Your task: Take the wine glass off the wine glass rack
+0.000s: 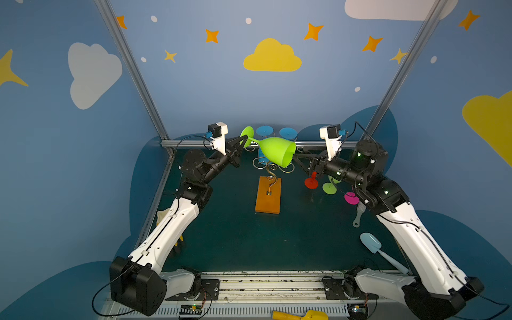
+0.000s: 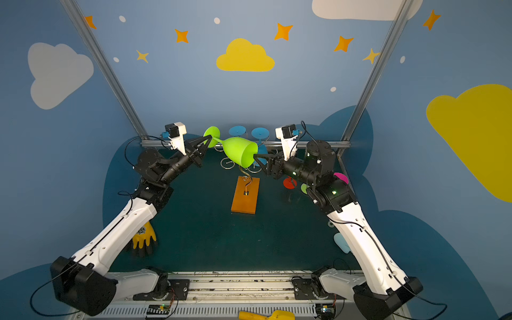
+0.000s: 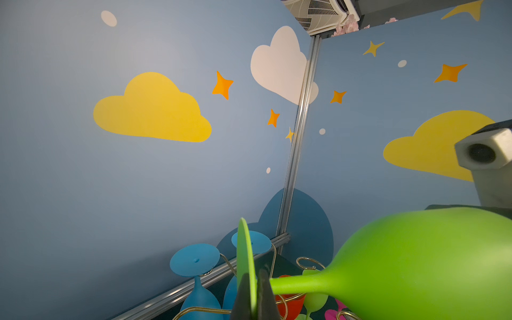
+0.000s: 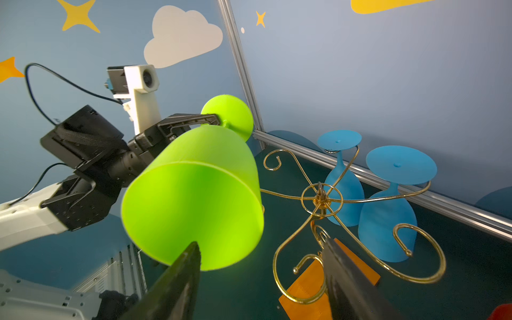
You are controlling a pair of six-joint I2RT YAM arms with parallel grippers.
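Note:
A green wine glass [image 1: 274, 150] is held sideways in the air above the gold rack [image 4: 321, 201]. My left gripper [image 1: 242, 138] is shut on its foot [image 3: 245, 250], as the left wrist view shows. The glass's rim faces my right gripper [image 1: 298, 157], whose fingers stand apart by the mouth, with nothing seen between them in the right wrist view. Two blue glasses [image 4: 389, 224] hang upside down on the rack.
The rack stands on a wooden base [image 1: 268, 202]. Red [image 1: 311, 182] and pink glasses [image 1: 351, 198] stand to the right, with a light blue scoop [image 1: 370, 242]. The front middle of the table is clear.

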